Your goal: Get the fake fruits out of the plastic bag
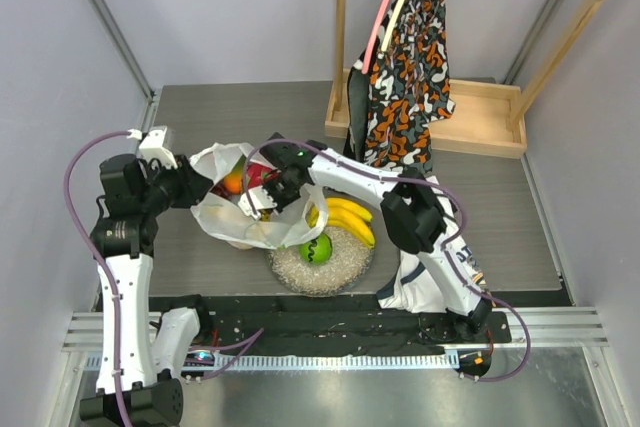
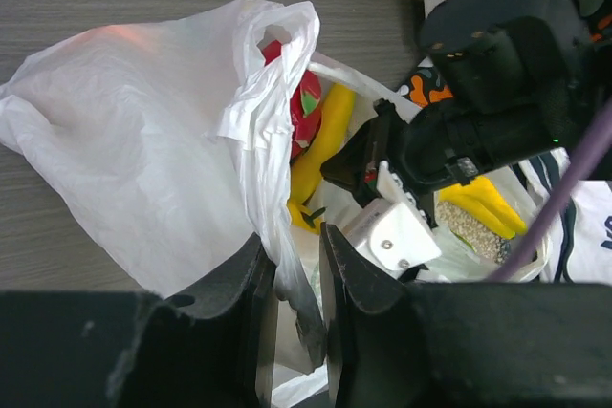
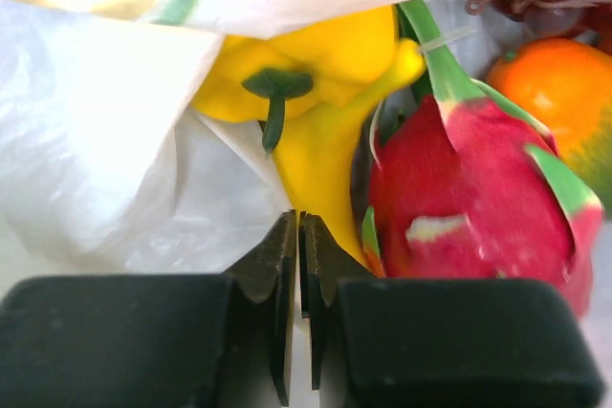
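The white plastic bag (image 1: 208,219) lies mouth-open on the table. Within it, the right wrist view shows a dragon fruit (image 3: 449,203), an orange fruit (image 3: 564,93), a yellow fruit with a green stem (image 3: 330,45) and a long yellow fruit (image 3: 320,174). My left gripper is at the bag's left edge, fingers apart, with a crumpled strip of plastic running between them; how firmly it sits there is unclear. Inside the bag, my right gripper is shut, its tips before the long yellow fruit and the plastic. What lies between them cannot be told.
A round plate (image 1: 330,282) in front of the bag bears a green ball-shaped fruit (image 1: 316,248) and bananas (image 1: 350,222). Behind stands a wooden rack (image 1: 480,132) with patterned cloth (image 1: 400,97). A white cloth (image 1: 415,287) lies at right. The table's back left is clear.
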